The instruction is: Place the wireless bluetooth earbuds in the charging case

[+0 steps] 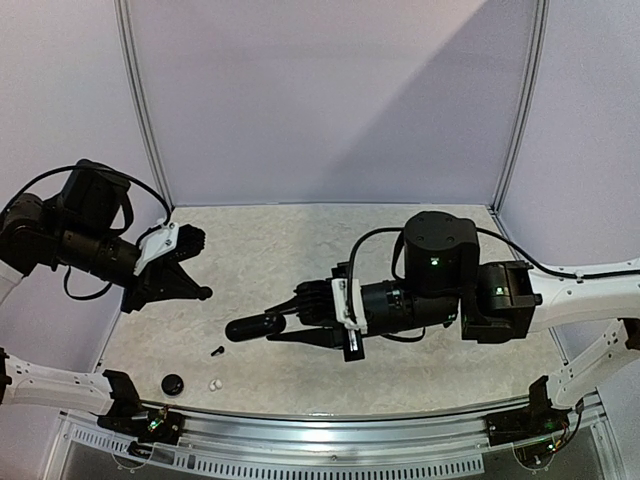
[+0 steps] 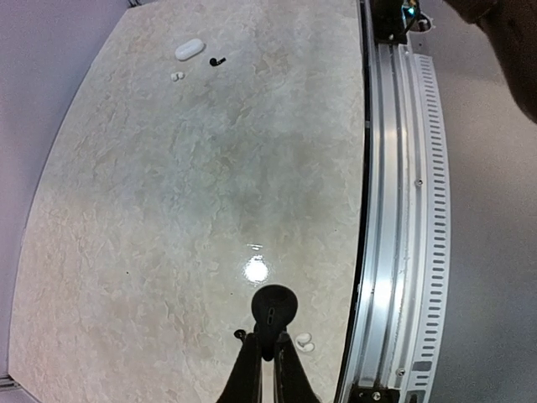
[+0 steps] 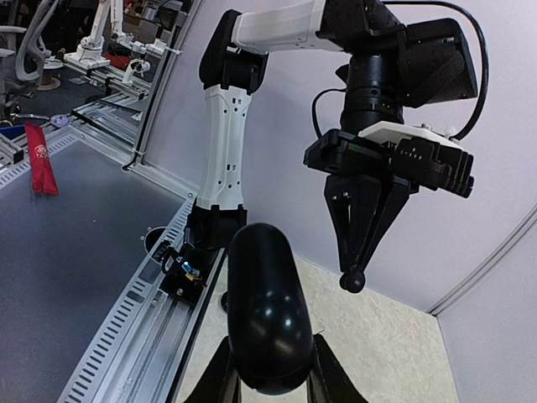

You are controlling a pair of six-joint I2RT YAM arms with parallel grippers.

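Observation:
In the right wrist view, an oblong, glossy black case (image 3: 268, 306) is pinched in my right gripper; no earbud slots show on this side. The top view has the same case (image 1: 255, 327) above the table, pointing left. My left gripper (image 1: 200, 294) is to the case's left, a clear gap away, with its fingers shut. A rounded black earbud sits at those fingertips; the right wrist view also shows this earbud (image 3: 352, 281). A second black earbud (image 1: 218, 351) lies on the table.
White earbuds (image 1: 215, 384) and a round black object (image 1: 172, 384) lie near the front left. A white case (image 2: 190, 49) with more white buds (image 2: 177, 76) and a small black bud (image 2: 217, 61) shows far off in the left wrist view. The table's middle is bare.

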